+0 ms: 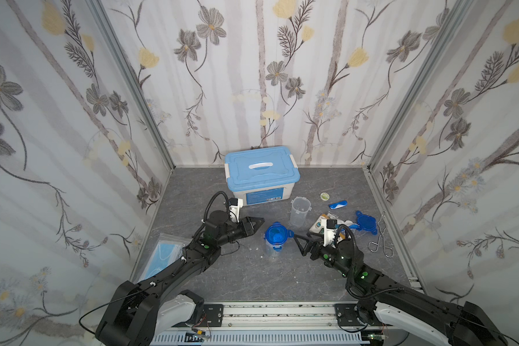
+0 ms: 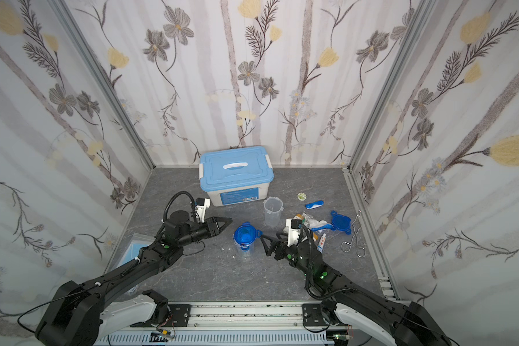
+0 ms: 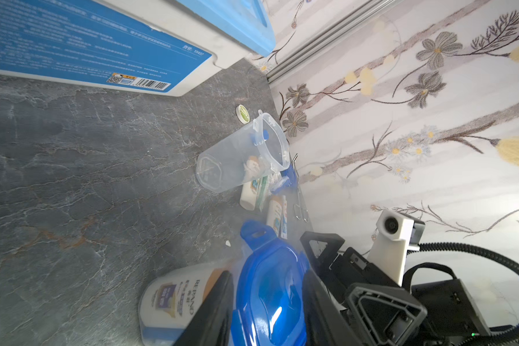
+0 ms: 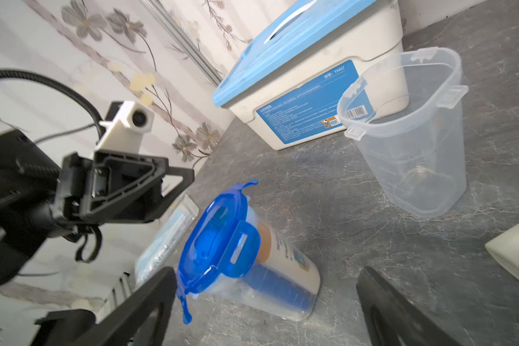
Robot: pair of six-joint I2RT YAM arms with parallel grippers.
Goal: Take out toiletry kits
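A clear cup with a blue lid [image 1: 277,234] stands upright in the middle of the table. Inside it, a white bottle [image 4: 291,256] and something blue show through the wall in the right wrist view. To the cup's left, my left gripper [image 1: 257,225] points at it with its fingers part open and nothing held; in the left wrist view the blue lid shows behind its fingers [image 3: 213,305]. On the cup's right side my right gripper is open wide, its fingers apart from the cup.
An empty clear cup [image 1: 300,211] without a lid stands behind the lidded one. At the back is a box with a blue lid [image 1: 262,167]. Toiletries, a blue lid [image 1: 366,222] and metal tongs [image 1: 380,242] lie on the right; a flat packet [image 1: 164,257] lies on the left.
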